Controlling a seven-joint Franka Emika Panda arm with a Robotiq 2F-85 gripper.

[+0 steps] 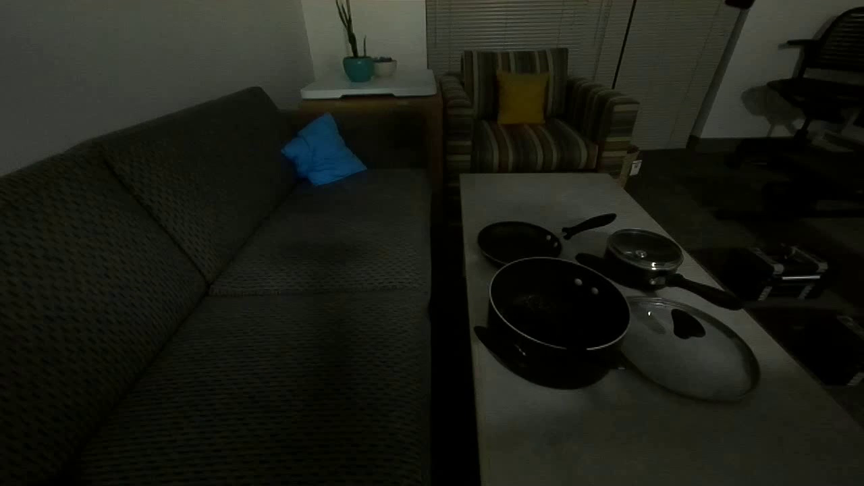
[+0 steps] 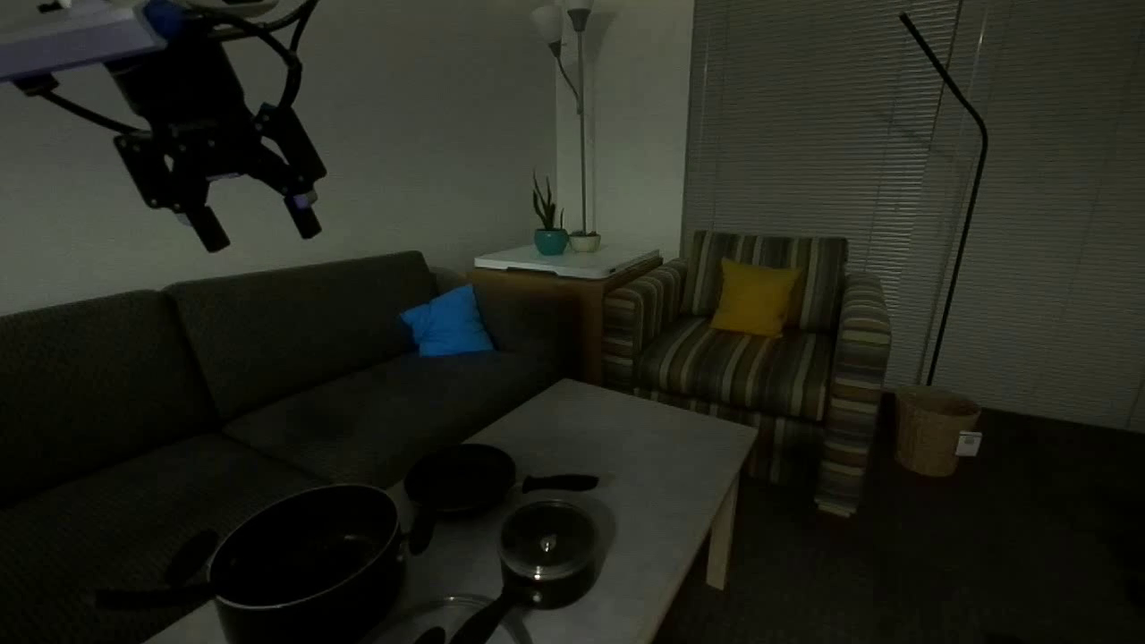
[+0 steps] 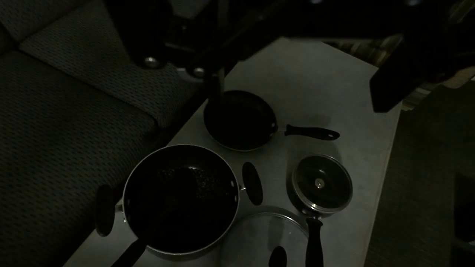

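Note:
My gripper hangs high in the upper left of the second exterior view, open and empty, its fingers pointing down. Below it on the coffee table stands a large black pot. Behind the pot rests a black frying pan, its handle pointing right. To the right is a small saucepan under a glass cover. A big glass lid with a dark knob lies flat beside the pot. The wrist view looks down on the frying pan and pot, with nothing between the fingers.
A grey sofa with a blue cushion runs along the table's left side. Past the far end of the table sits a striped armchair. Both the far and near ends of the tabletop are bare. The room is dim.

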